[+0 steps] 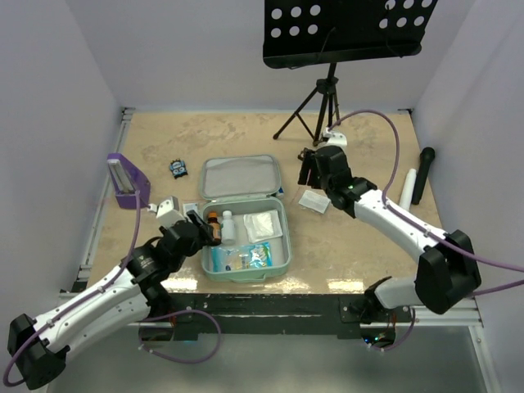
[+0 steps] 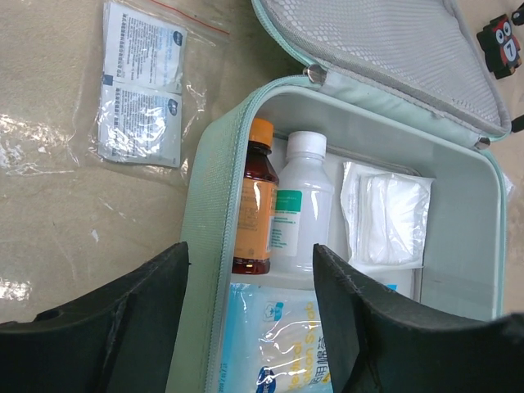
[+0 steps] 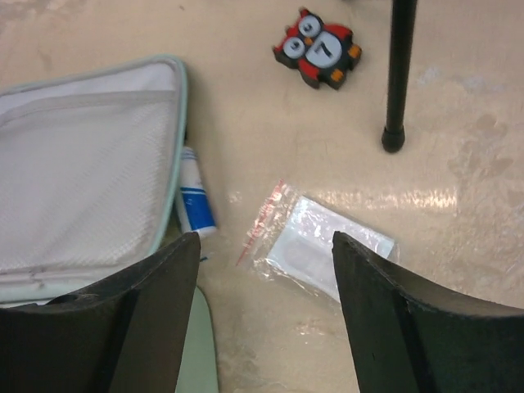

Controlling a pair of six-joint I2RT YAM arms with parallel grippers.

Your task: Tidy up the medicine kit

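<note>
The pale green medicine kit [image 1: 286, 260] lies open, its mesh lid [image 1: 241, 176] folded back. Inside lie a brown bottle [image 2: 256, 205] with an orange cap and a white bottle [image 2: 311, 201], side by side. A white gauze packet [image 2: 385, 214] lies to their right, and a blue-yellow wipes pack [image 2: 274, 336] fills the front. My left gripper hovers over the kit's left wall, open with nothing between its fingers. Just to the right of the lid, my right gripper stands open and empty above a clear bag with a white packet [image 3: 323, 246].
A bagged pair of white packets [image 2: 141, 90] lies left of the kit. Behind the lid's right edge is a blue-white tube [image 3: 194, 192]. Owl figure [image 3: 318, 47] and stand leg [image 3: 397, 82] are near the right gripper. A purple holder [image 1: 128, 180] stands far left.
</note>
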